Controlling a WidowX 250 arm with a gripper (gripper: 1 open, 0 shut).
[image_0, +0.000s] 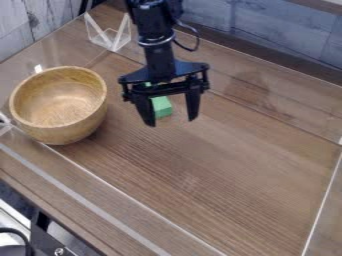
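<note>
My gripper (163, 95) is at the centre of the view, its dark fingers spread open, one at left and one at right. A green object (159, 108) sits on the wooden table just behind and below the gripper, partly hidden by it. A round wooden bowl (59, 106) stands to the left, apart from the gripper.
The table (227, 190) is clear to the right and in front. A white frame-like item (108, 28) is at the back left near the edge. A dark cable (14, 240) shows at the bottom left corner.
</note>
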